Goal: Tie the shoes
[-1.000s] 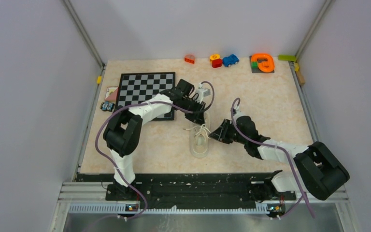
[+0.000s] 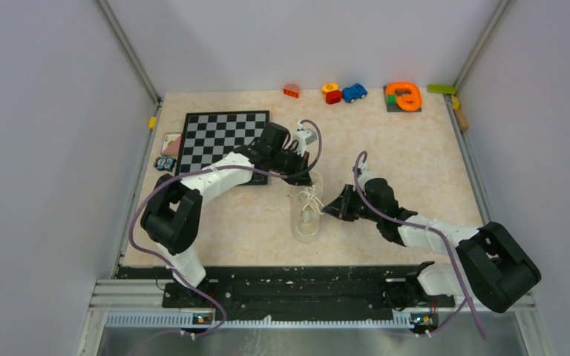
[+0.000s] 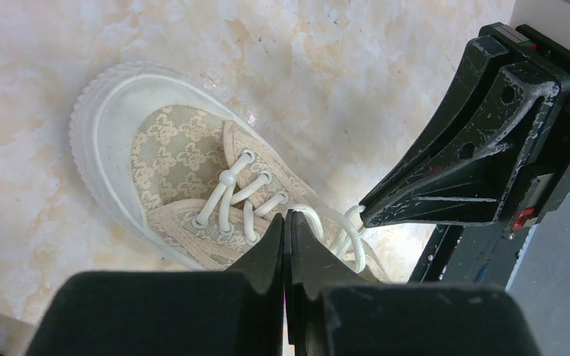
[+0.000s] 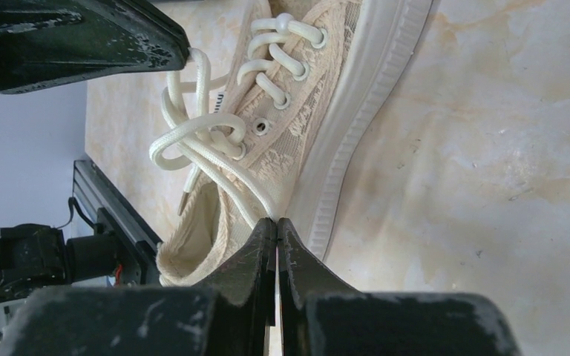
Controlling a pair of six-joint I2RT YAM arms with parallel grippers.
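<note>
A beige canvas shoe [image 2: 306,226] with white laces [image 4: 206,126] lies at the table's middle, toe away from me in the top view's far side. My left gripper [image 2: 308,183] is shut over the lacing, a white lace loop at its tips. My right gripper [image 2: 325,211] is shut on a lace loop beside the shoe's opening. The laces form loose loops and crossings above the upper eyelets; lower rows stay threaded.
A checkerboard [image 2: 223,133] lies left behind the left arm. Toy blocks [image 2: 332,96], a blue car [image 2: 354,92] and an orange toy [image 2: 404,95] sit along the back edge. Table surface right of the shoe is clear.
The left arm has shifted slightly left, toward the near side at its elbow, its gripper moving a little with it. The right gripper has barely moved.
</note>
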